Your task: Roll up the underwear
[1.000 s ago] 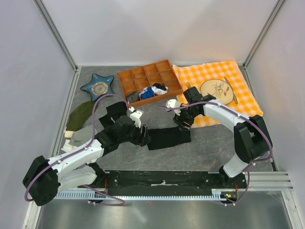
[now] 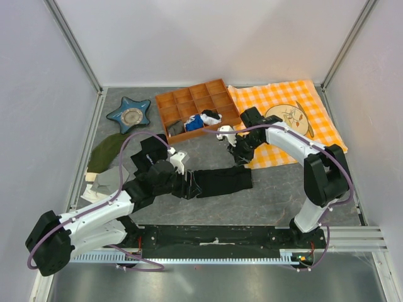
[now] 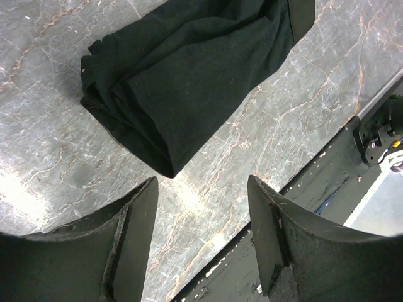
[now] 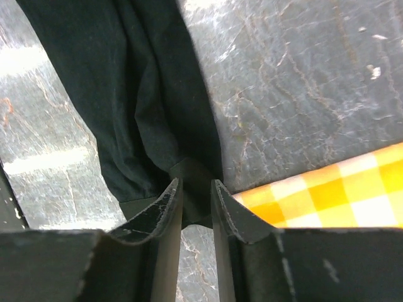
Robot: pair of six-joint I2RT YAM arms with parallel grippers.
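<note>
The black underwear (image 2: 221, 182) lies folded into a long strip on the grey marbled table, partly wrinkled. Its left end (image 3: 151, 107) shows in the left wrist view, ahead of my left gripper, whose fingers stand wide apart with nothing between them. At the other end, my right gripper is over the waistband corner. A narrow gap remains between its fingers, with black cloth visible behind it; whether the tips touch that cloth I cannot tell.
Behind the strip stands a brown divided box (image 2: 195, 100) holding a few rolled garments. An orange checked cloth (image 2: 302, 94) with a round plate print lies right. More clothes (image 2: 106, 153) and a blue star-shaped dish (image 2: 130, 115) are left. Bare table lies in front of the strip.
The right gripper's fingers have drawn closer together near the strip's right end. My left gripper has shifted slightly toward the front edge. The underwear looks unmoved.
</note>
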